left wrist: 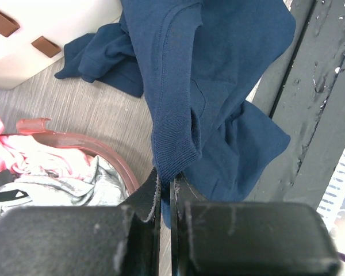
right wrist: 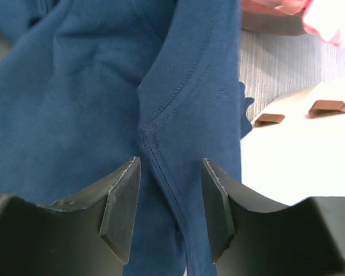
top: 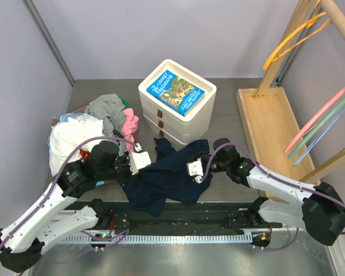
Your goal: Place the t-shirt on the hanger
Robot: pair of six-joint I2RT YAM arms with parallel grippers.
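Note:
A navy t-shirt (top: pixel 161 184) lies crumpled at the front centre of the surface. My left gripper is shut at the left part of the shirt, its dark fingers closed on a ribbed, seamed fold. My right gripper hovers low over the shirt's right part, part open, with a seamed fold lying below and between its fingertips. Coloured hangers, yellow (top: pixel 293 34), pink (top: pixel 322 112) and blue (top: pixel 325 129), hang on a wooden rack (top: pixel 261 121) at the right.
A white drawer box (top: pixel 152 106) with a book on top stands behind the shirt. A basket of clothes (top: pixel 75 135) sits at the left. The front edge (left wrist: pixel 310 115) of the surface is just beside the shirt.

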